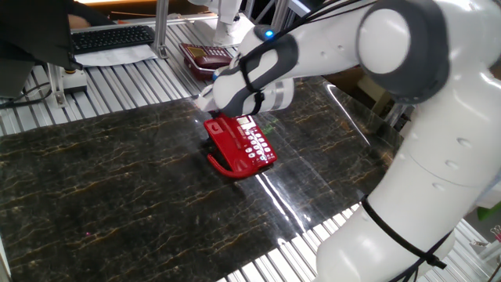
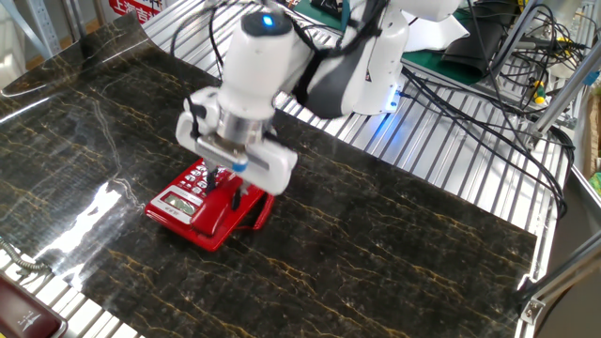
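Note:
A red desk phone [image 1: 252, 147] with white keys lies on the dark marbled table sheet, its red cord curling along the near side. In exterior view 2 the same phone [image 2: 178, 205] shows its display and keypad, with the red handset [image 2: 214, 218] along one side. My gripper [image 2: 224, 188] is right over the phone, pointing down. Its two dark fingers appear apart, close to the handset and the keypad. Whether they touch or grip the handset cannot be made out. In exterior view 1 the arm hides the fingers.
A dark red second phone [image 1: 205, 58] rests on the slatted surface behind the sheet, near a black keyboard [image 1: 113, 37]. Most of the marbled sheet [image 1: 102, 188] around the red phone is bare.

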